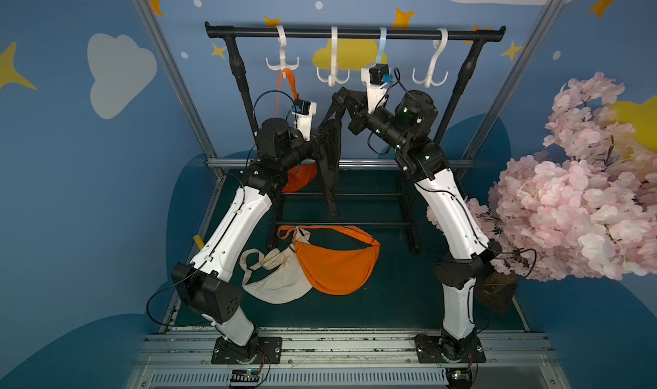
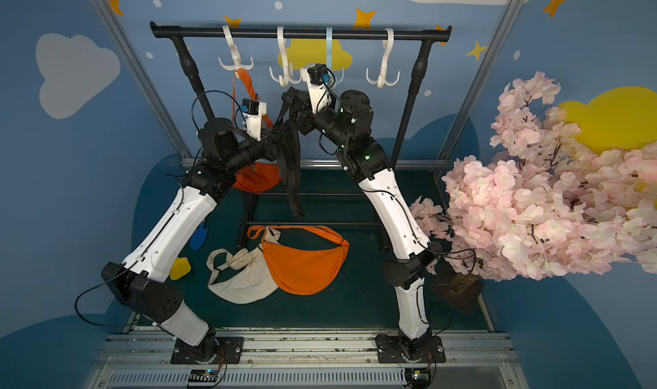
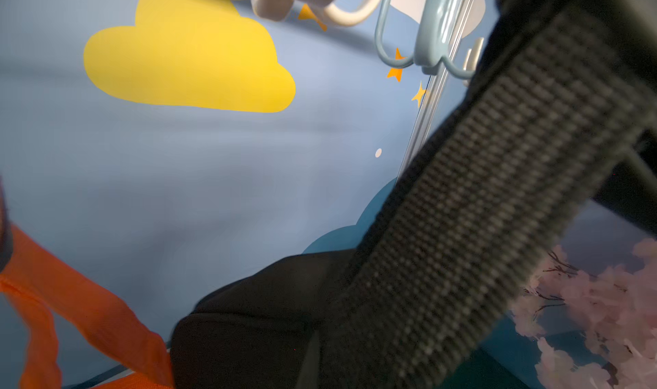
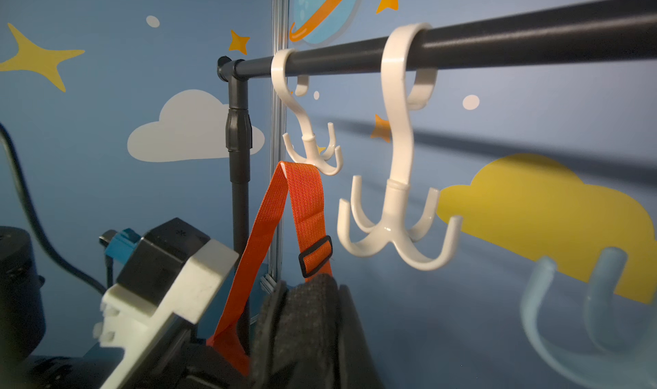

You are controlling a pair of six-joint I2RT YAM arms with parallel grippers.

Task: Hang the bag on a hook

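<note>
A black bag (image 1: pixel 328 170) hangs narrow between my grippers below the rack's middle hooks. My right gripper (image 1: pixel 345 98) is shut on its strap, high up, just under a white hook (image 1: pixel 333 67); the strap also shows at the bottom of the right wrist view. My left gripper (image 1: pixel 314 139) is lower, beside the bag, its fingertips hidden among the dark fabric. In the left wrist view the wide strap (image 3: pixel 479 183) fills the right side, with a pale blue hook (image 3: pixel 431 33) above.
An orange bag strap (image 4: pixel 304 204) hangs at the left hook (image 4: pixel 308 149). Orange and cream bags (image 1: pixel 335 266) (image 1: pixel 277 286) lie on the floor. Another white hook (image 1: pixel 434 60) hangs at the right. Pink blossoms (image 1: pixel 561 211) stand at the right.
</note>
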